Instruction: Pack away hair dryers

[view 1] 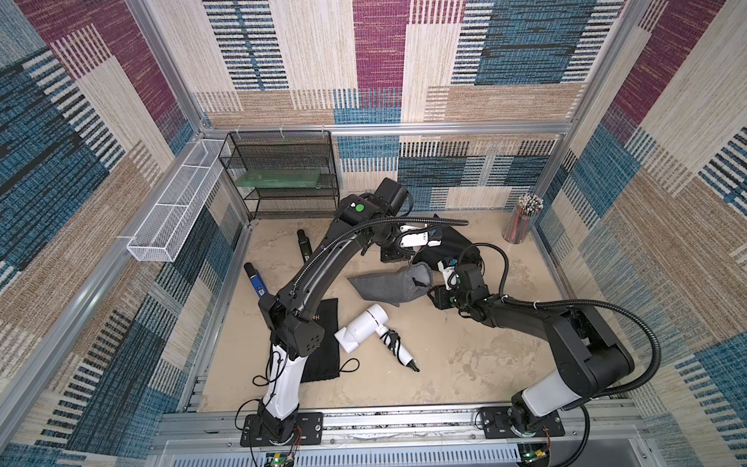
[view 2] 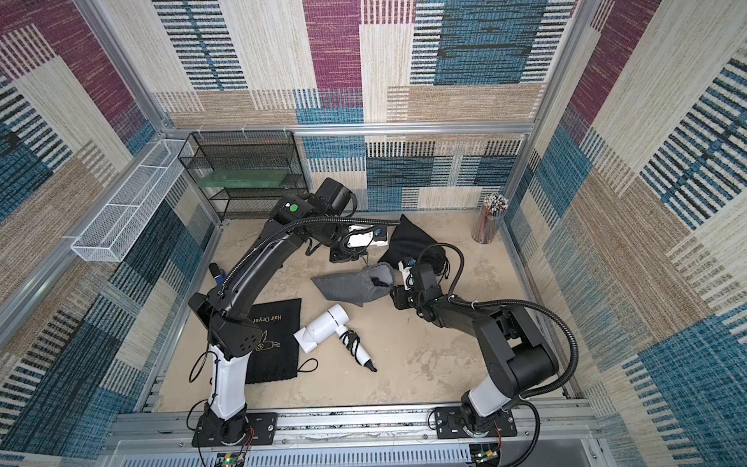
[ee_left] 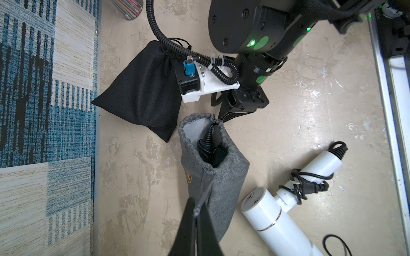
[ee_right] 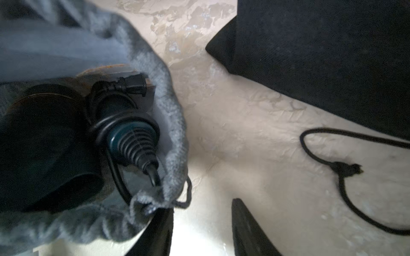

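A grey drawstring bag (view 1: 385, 286) lies mid-table with a dark hair dryer (ee_right: 51, 140) and coiled cord inside its open mouth. My left gripper is shut above that bag, a grey cord appearing at its fingertips. My right gripper stands open beside the bag's mouth, its left finger near the gathered rim and drawstring. A white hair dryer (view 1: 362, 327) with wrapped cord lies toward the front. A flat black Hair Dryer bag (view 2: 276, 358) lies front left; another black bag (view 2: 408, 241) lies at the back.
A black wire rack (view 1: 280, 194) stands back left beside a hanging white basket (view 1: 171, 210). A cup of sticks (view 1: 517, 225) is back right. Dark and blue items (view 1: 256, 280) lie at the left edge. The front right is clear.
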